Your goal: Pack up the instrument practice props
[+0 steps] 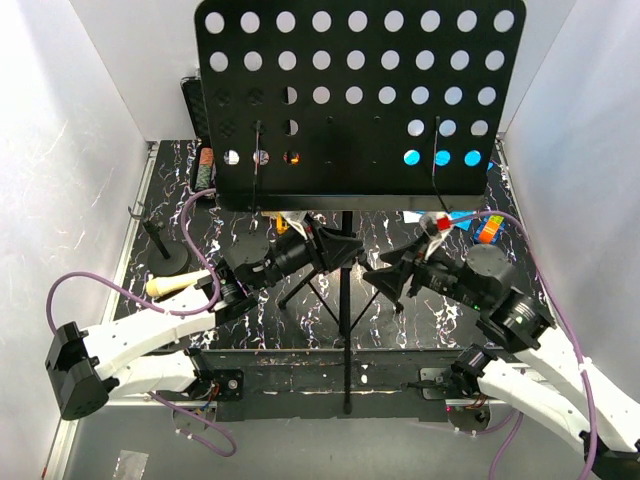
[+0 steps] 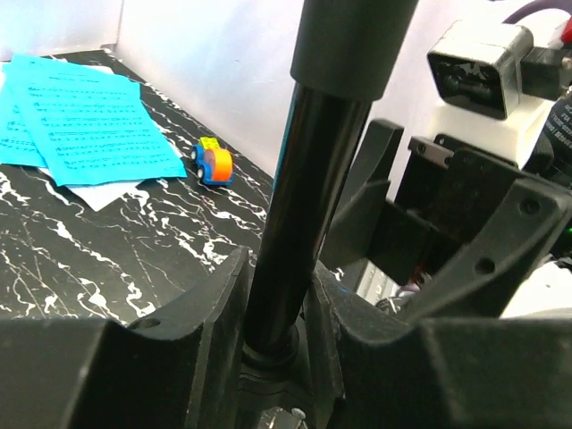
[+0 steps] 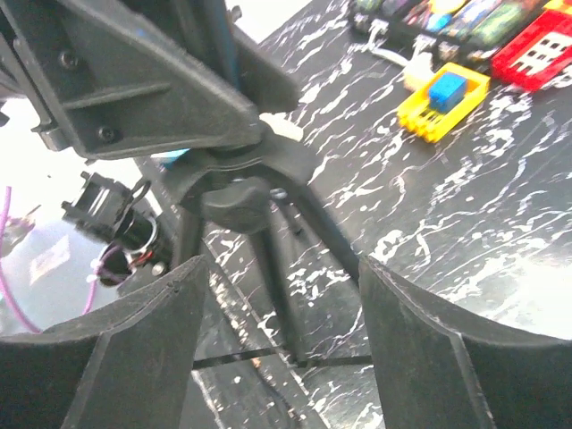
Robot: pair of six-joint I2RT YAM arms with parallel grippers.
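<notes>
A black music stand with a perforated desk [image 1: 355, 100] is held up over the middle of the table by my left gripper, its tripod legs off the table. My left gripper [image 1: 345, 250] is at its upright pole [image 2: 308, 179]; the pole runs down between the partly parted fingers. My right gripper [image 1: 385, 275] is just right of the pole, angled inward. In the right wrist view its fingers [image 3: 134, 366] stand apart below the blurred tripod hub [image 3: 237, 206], with legs behind them.
Blue sheets [image 2: 98, 125], a toy car [image 2: 213, 165], a yellow tray [image 3: 429, 116] and a red basket [image 3: 523, 63] lie behind. A black round-based stand [image 1: 168, 255] is at left. Walls enclose both sides.
</notes>
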